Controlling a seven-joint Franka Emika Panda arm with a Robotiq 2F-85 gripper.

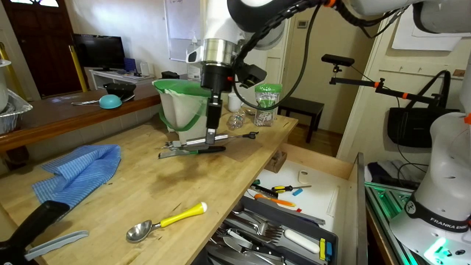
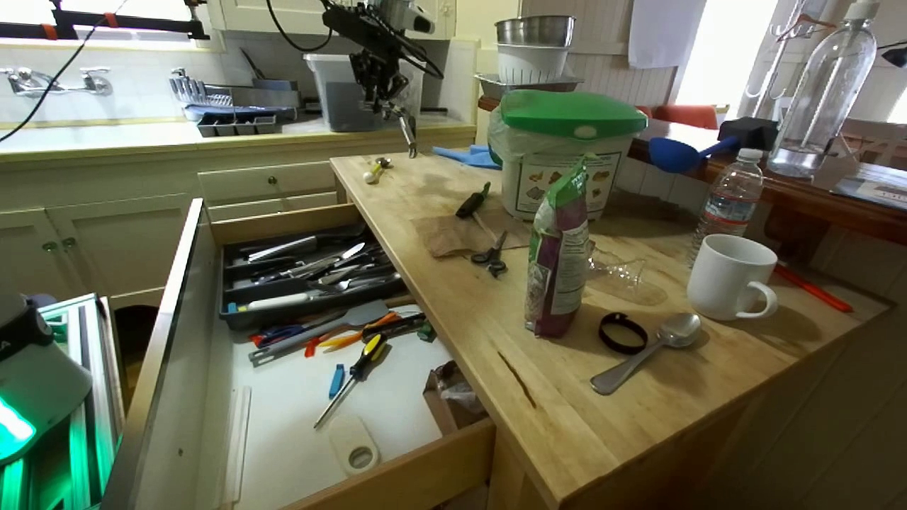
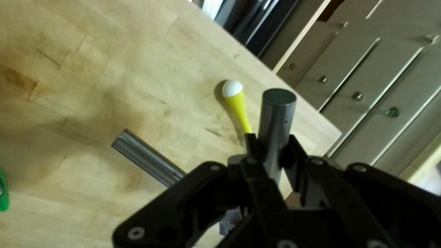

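A metal two-handled tool, apparently a can opener, is gripped by one handle in my gripper. Its other handle sticks out to the left in the wrist view, spread apart from the gripped one. Exterior view 2 shows the tool hanging above the counter, clear of the wood. The fingers are shut on the handle, and the tool's head is mostly hidden behind the fingers in the wrist view. Below lies an ice cream scoop with a yellow handle, apart from the gripper.
The drawer stands open beside the counter, with a cutlery tray inside. A green-lidded bin, a bag, scissors and a mug occupy the counter. A blue cloth lies at its other end.
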